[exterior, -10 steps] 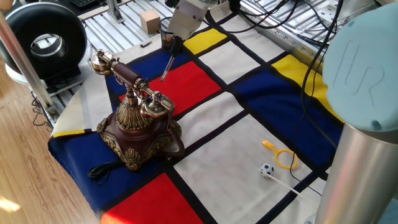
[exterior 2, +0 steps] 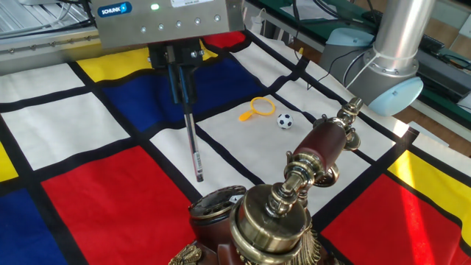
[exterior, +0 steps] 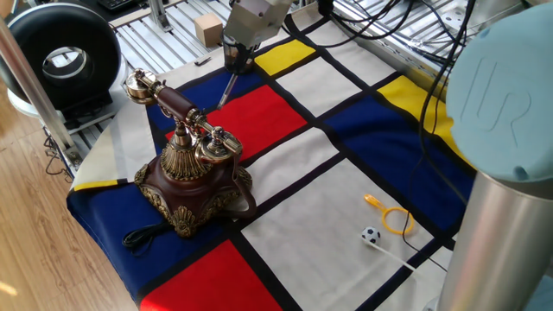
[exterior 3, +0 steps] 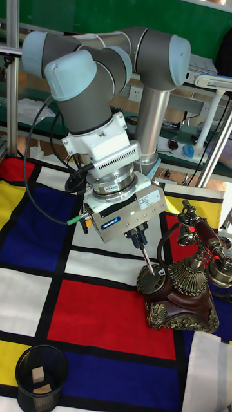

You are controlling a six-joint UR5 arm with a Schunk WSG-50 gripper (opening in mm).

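Note:
A slim pen (exterior 2: pixel 194 151) hangs tip down, a little tilted, with my gripper (exterior 2: pixel 184 101) shut on its upper end. In exterior view 3 the pen (exterior 3: pixel 148 261) overlaps the dial side of the antique telephone (exterior 3: pixel 187 297), while in exterior view 1 the pen (exterior: pixel 228 92) shows over the cloth behind that telephone (exterior: pixel 184 158). The telephone is dark red and brass, its handset resting across the cradle. A dark mesh cup (exterior 3: pixel 41 400) stands at the near left of exterior view 3, with wooden blocks (exterior 3: pixel 39 374) inside.
The table wears a cloth (exterior: pixel 294 233) of coloured squares. A yellow ring-shaped toy (exterior: pixel 397 220) and a small football (exterior: pixel 371 235) lie on a white square. One wooden block (exterior: pixel 208 30) sits on the slatted surface beyond the cloth. Wide cloth areas are clear.
My gripper and the pen have shifted slightly left and toward the back in exterior view 1, now overlapping the cup. The telephone and toys have stayed put.

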